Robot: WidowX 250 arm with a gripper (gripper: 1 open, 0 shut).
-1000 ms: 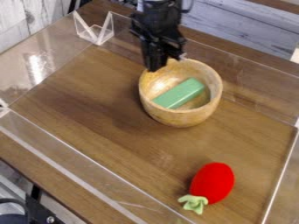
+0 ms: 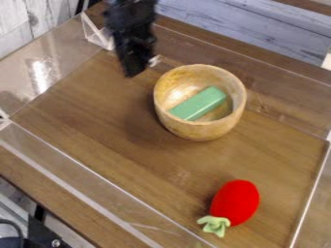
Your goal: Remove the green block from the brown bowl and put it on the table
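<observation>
A green block (image 2: pixel 199 103) lies inside the round brown bowl (image 2: pixel 230 124), slanting across its bottom. The bowl sits upright on the wooden table, right of centre. My black gripper (image 2: pixel 132 64) is blurred at the upper left, beyond the bowl's left rim and apart from the block. Whether its fingers are apart or together does not show through the blur.
A red vegetable-like toy (image 2: pixel 237 201) with a green stem rests near the front right. Bare wooden table (image 2: pixel 104 126) spreads left of and in front of the bowl. Clear raised edges (image 2: pixel 91 189) border the table.
The gripper has moved left, away from above the bowl's far left rim, and is now blurred. The bowl, green block and red toy have stayed where they were.
</observation>
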